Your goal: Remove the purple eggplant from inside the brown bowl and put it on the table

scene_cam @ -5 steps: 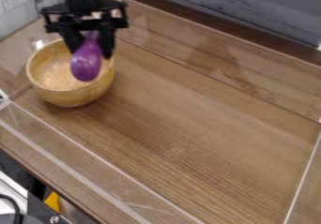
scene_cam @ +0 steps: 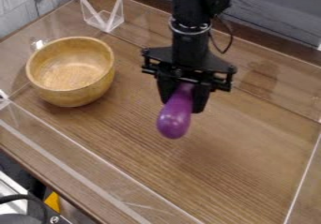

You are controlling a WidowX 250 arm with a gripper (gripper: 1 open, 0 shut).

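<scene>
The purple eggplant point(scene_cam: 177, 113) hangs below my gripper point(scene_cam: 183, 85), which is shut on its upper part. Bare wooden table point(scene_cam: 138, 157) lies under and around it; how high the eggplant is above the surface I cannot tell. Over on the left stands the brown bowl point(scene_cam: 71, 72), upright and empty, well apart from the gripper.
A clear plastic stand point(scene_cam: 103, 15) stands behind the bowl near the back left. Free table extends to the front and right. A raised wooden edge point(scene_cam: 269, 45) runs along the back, and dark cables lie outside the front left corner.
The gripper has carried the eggplant from over the brown bowl to the right, above bare table. The bowl has stayed in place.
</scene>
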